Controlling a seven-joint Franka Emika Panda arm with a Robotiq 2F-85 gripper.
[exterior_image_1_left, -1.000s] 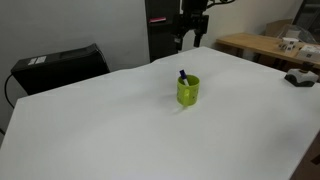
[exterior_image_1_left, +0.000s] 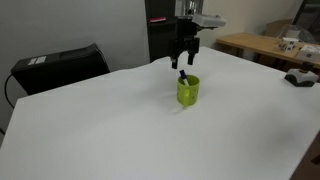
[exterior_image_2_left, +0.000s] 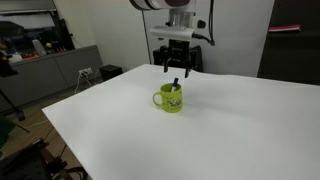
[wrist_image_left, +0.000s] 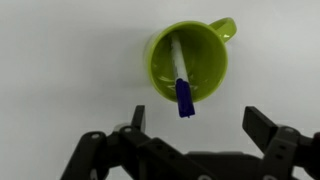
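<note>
A green mug (exterior_image_1_left: 187, 94) stands upright on the white table, its handle (wrist_image_left: 226, 28) at the upper right in the wrist view. Leaning inside it is a white marker (wrist_image_left: 179, 60) whose dark blue cap (wrist_image_left: 185, 99) pokes out over the rim. My gripper (exterior_image_1_left: 183, 65) hangs open above the mug, its fingertips just higher than the cap in exterior view 1. In the wrist view the two fingers (wrist_image_left: 258, 124) are spread wide, and the marker lies beyond them, untouched. Exterior view 2 shows the gripper (exterior_image_2_left: 181, 74) over the mug (exterior_image_2_left: 171, 99) too.
A black case (exterior_image_1_left: 60, 69) sits at the table's far left edge in exterior view 1. A wooden table (exterior_image_1_left: 255, 45) with small items and a black-and-white device (exterior_image_1_left: 301, 77) are at the right. The white surface around the mug is clear.
My gripper has come down and slightly left in exterior view 1, closer to the mug. The mug and marker have not moved.
</note>
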